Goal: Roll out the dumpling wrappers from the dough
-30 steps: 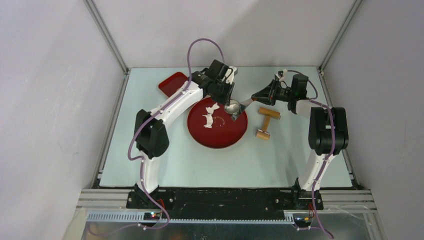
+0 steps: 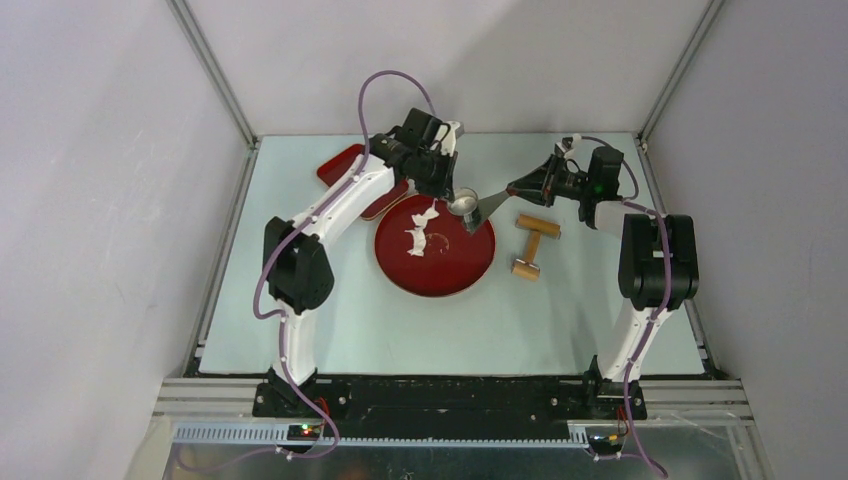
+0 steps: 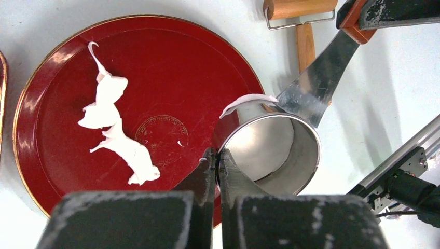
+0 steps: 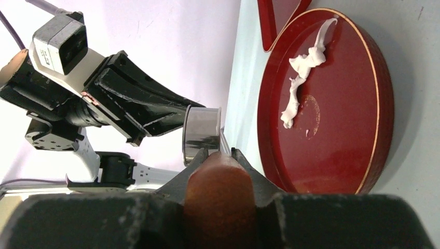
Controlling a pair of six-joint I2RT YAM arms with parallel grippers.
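Note:
My left gripper is shut on the rim of a round metal cutter (image 3: 264,145), held over the right part of a red round tray (image 2: 430,280). My right gripper grips a spatula by its wooden handle (image 4: 220,207); its steel blade (image 3: 324,72) meets or lies close to the cutter. A thin strip of white dough (image 3: 249,99) sits along the top of the cutter's edge. Torn white dough pieces (image 3: 127,148) lie on the tray's left half, with a small scrap near the middle.
A wooden roller (image 2: 532,245) lies right of the tray. A red rectangular tray (image 2: 340,162) sits behind at the left, partly under my left arm. The front of the table is clear.
My left gripper and the cutter have shifted slightly up and left in the top view. The right arm has barely moved.

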